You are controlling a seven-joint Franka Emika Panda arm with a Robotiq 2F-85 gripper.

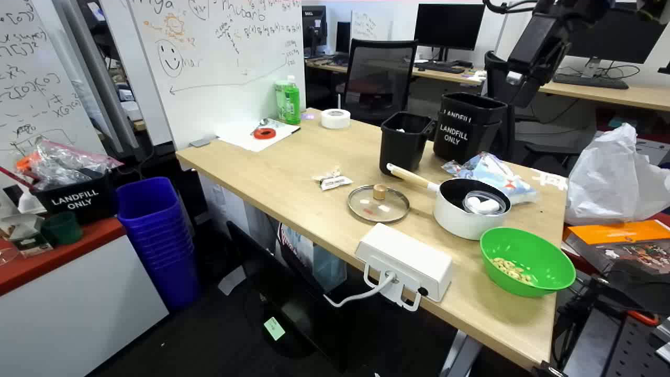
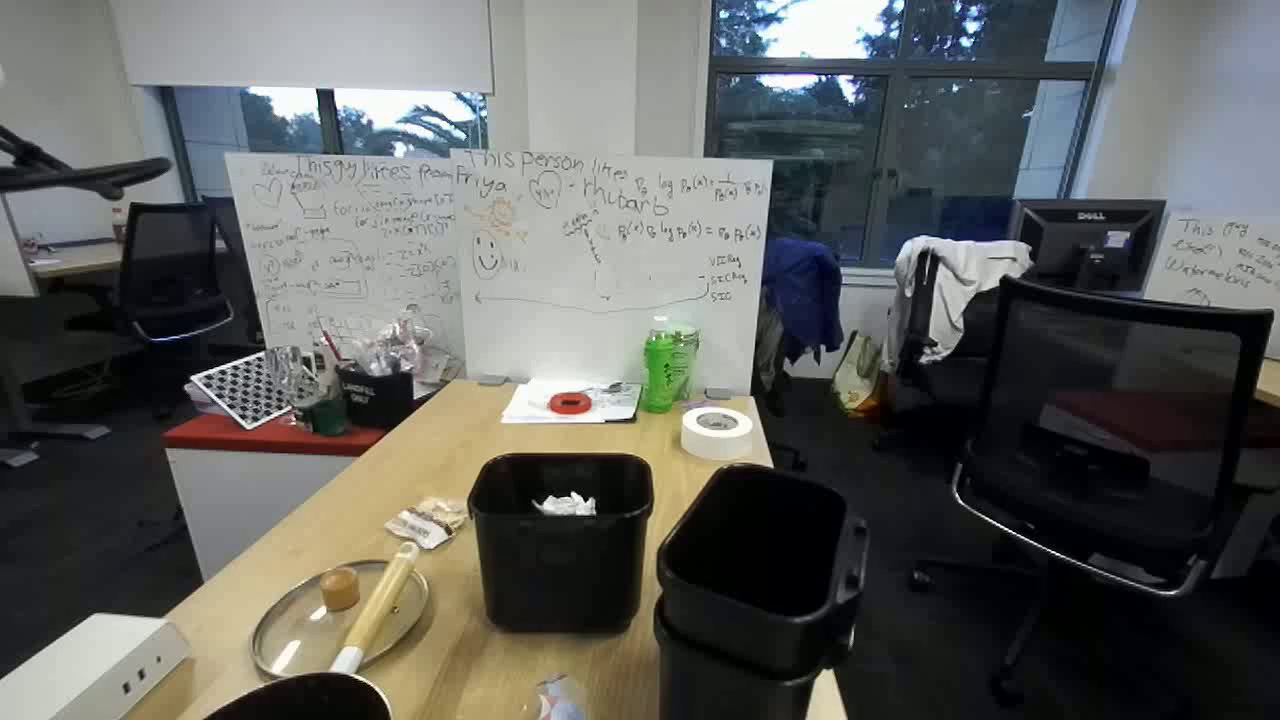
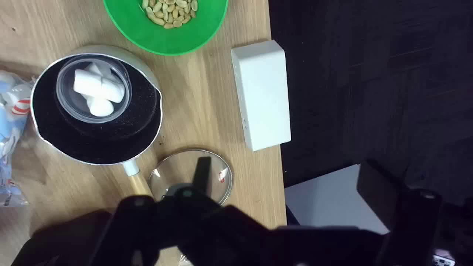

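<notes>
My gripper is open in the wrist view, with wide-apart dark fingers (image 3: pixel 203 173) and nothing between them. It hangs well above the table. A white pot (image 3: pixel 155 116) with a black inside holds a clear container of marshmallows (image 3: pixel 99 88). The pot's glass lid (image 3: pixel 190 160) lies beside it on the table, partly hidden behind a finger. Peanuts (image 3: pixel 172 12) lie in a green bowl (image 3: pixel 177 42), cut off by the frame's top edge. A white box (image 3: pixel 264 97) stands along the table edge.
Black bins (image 1: pixel 402 147) marked for landfill (image 1: pixel 468 135) stand behind the pot, one with crumpled paper (image 2: pixel 564 504) inside. A plastic bag (image 1: pixel 493 173) lies near the pot, and a small packet (image 1: pixel 333 180) beyond the lid. The table's far left holds a sheet of paper, a red roll, green bottles and a white tape roll.
</notes>
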